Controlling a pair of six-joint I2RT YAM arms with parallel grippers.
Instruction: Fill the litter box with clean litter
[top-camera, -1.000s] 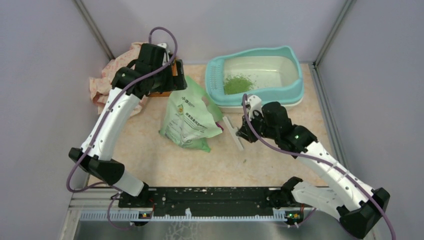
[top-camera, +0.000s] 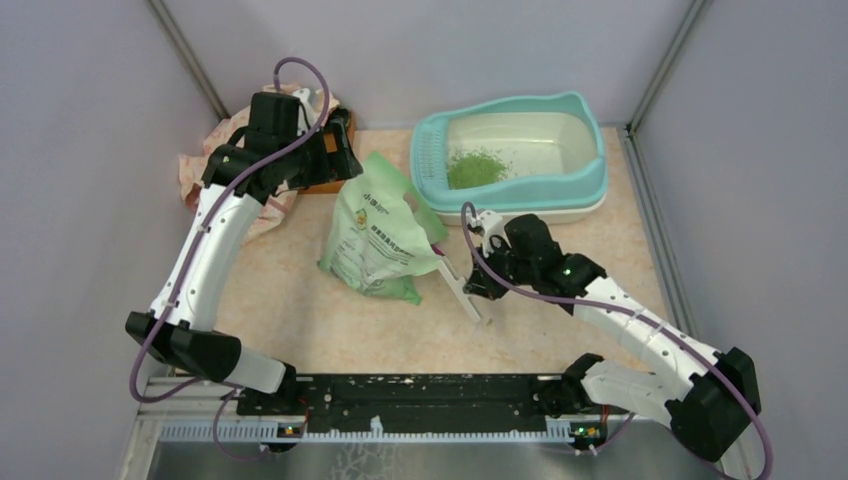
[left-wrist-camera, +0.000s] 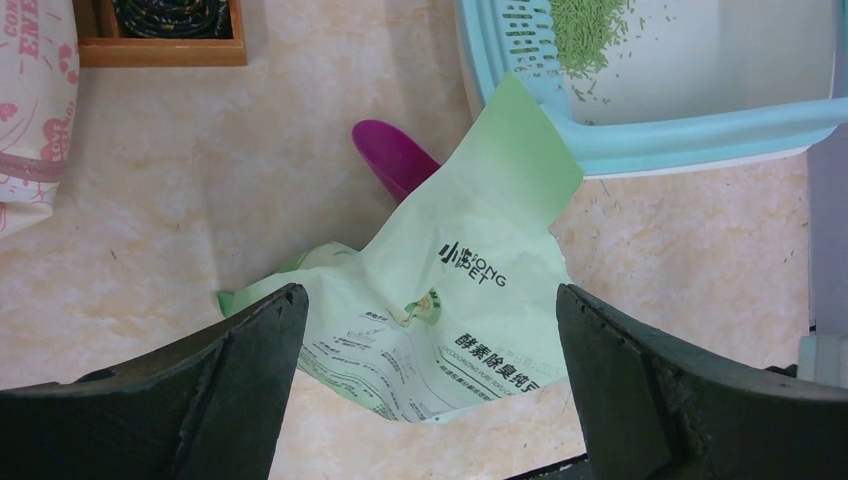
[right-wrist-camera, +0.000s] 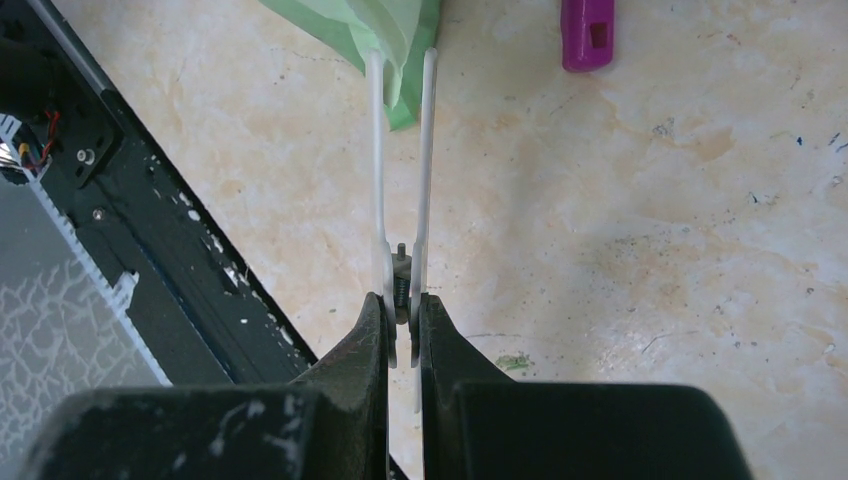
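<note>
A light green litter bag (top-camera: 378, 235) lies crumpled on the table left of the turquoise litter box (top-camera: 520, 200), which holds a patch of green pellets (top-camera: 476, 169). A magenta scoop pokes out from under the bag; its handle (right-wrist-camera: 588, 35) shows in the right wrist view. My left gripper is open above the bag's upper left, empty. My right gripper is shut on a white long-pronged tool (right-wrist-camera: 424, 170), whose tips reach the bag's lower edge in that view; whether they touch it I cannot tell.
A wooden tray (left-wrist-camera: 160, 52) with black coiled items and a pink printed cloth bag (left-wrist-camera: 25, 120) are at the back left. Bare table (top-camera: 570, 320) is clear at the front and right. A black rail runs along the front edge.
My right arm has moved left with the white tool, toward the bag. The left arm has shifted slightly left. The bag and box look unchanged.
</note>
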